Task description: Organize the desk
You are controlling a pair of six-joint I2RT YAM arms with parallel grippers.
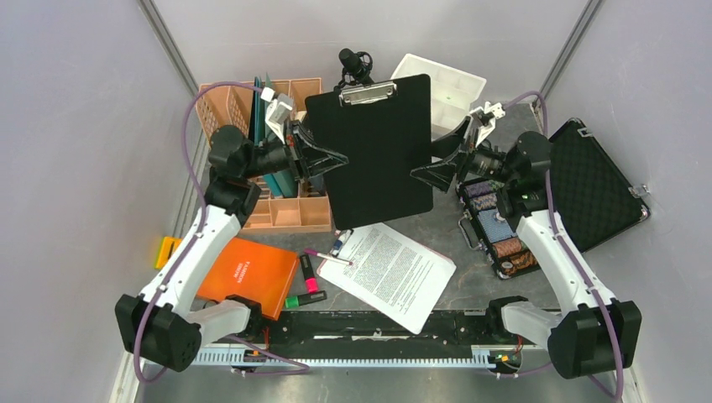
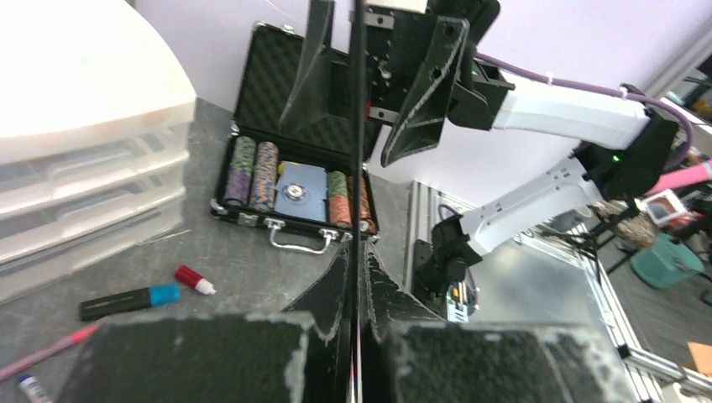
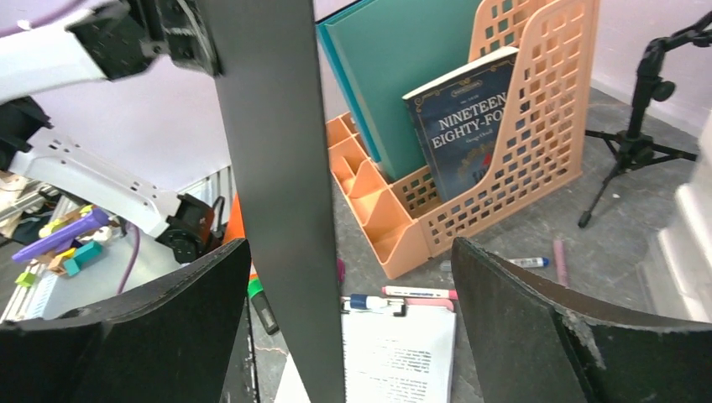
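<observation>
A black clipboard (image 1: 378, 151) hangs upright above the desk, my left gripper (image 1: 319, 159) shut on its left edge; in the left wrist view it shows edge-on as a thin strip (image 2: 358, 168). My right gripper (image 1: 432, 164) stands open at the clipboard's right side; in the right wrist view the board (image 3: 277, 185) is seen edge-on between and beyond the fingers. Below lie a paper-filled clipboard (image 1: 386, 273), an orange book (image 1: 248, 277), markers (image 1: 306, 300) and pens.
A peach file organizer (image 1: 285, 217) holds books at the back left. A white drawer unit (image 1: 453, 80) and black tripod (image 1: 356, 67) stand behind. An open chip case (image 1: 600, 189) fills the right side.
</observation>
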